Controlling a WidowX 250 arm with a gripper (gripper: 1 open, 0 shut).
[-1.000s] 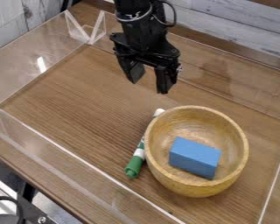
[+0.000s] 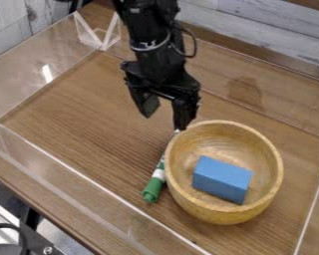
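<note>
My black gripper (image 2: 163, 108) is over the middle of the wooden table, open, its fingers pointing down. Below it to the right sits a yellow bowl (image 2: 258, 143) with a blue block (image 2: 222, 179) in it. A green object with a white part, marker-like (image 2: 155, 184), lies on the table just left of the bowl, partly beside its rim.
The left half of the table (image 2: 63, 120) is bare, as is the area at the back right. A dark cable shows at the lower left corner.
My gripper has moved toward the front of the table, lower in the picture. The bowl, block and green object have not visibly moved.
</note>
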